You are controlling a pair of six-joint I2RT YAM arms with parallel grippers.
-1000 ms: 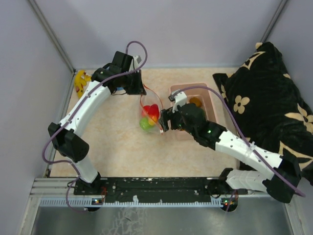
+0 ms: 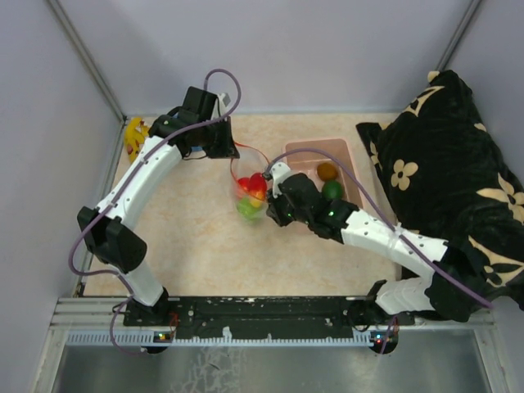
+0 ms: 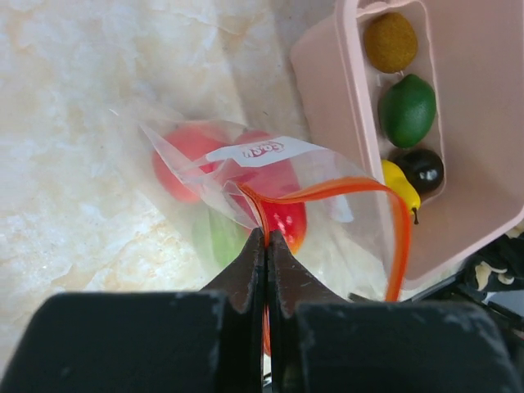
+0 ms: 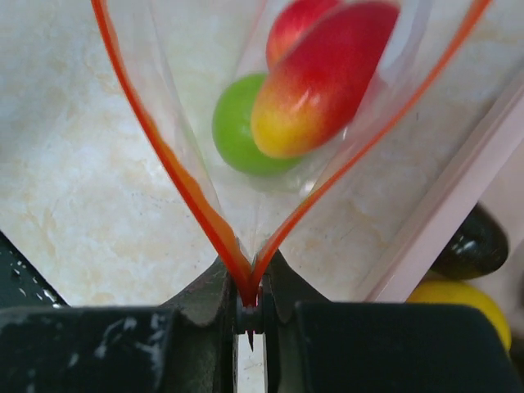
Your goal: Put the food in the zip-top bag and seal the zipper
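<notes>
The clear zip top bag (image 2: 233, 173), rimmed in orange, stands with its mouth open near the table's middle. Inside, a red-and-yellow mango (image 4: 323, 78), a green fruit (image 4: 236, 123) and another red piece (image 4: 296, 31) lie together. At the far end of the mouth, my left gripper is shut on the thin orange rim, which runs in between its fingertips. My right gripper is shut on the near end, where both orange edges converge between its fingers. Between the two grippers the rim (image 3: 327, 188) still gapes wide.
Right of the bag is a pink bin (image 2: 354, 168) holding a brown item (image 3: 390, 42), a green one (image 3: 407, 110), a dark one (image 3: 421, 169) and a yellow one (image 3: 401, 187). A black floral cloth (image 2: 442, 172) covers the right side. The front table (image 2: 196, 254) is clear.
My right gripper has come left from beside the bin to the bag's near corner and shut there, its fingers apart before. My left gripper has shifted slightly left with the rim.
</notes>
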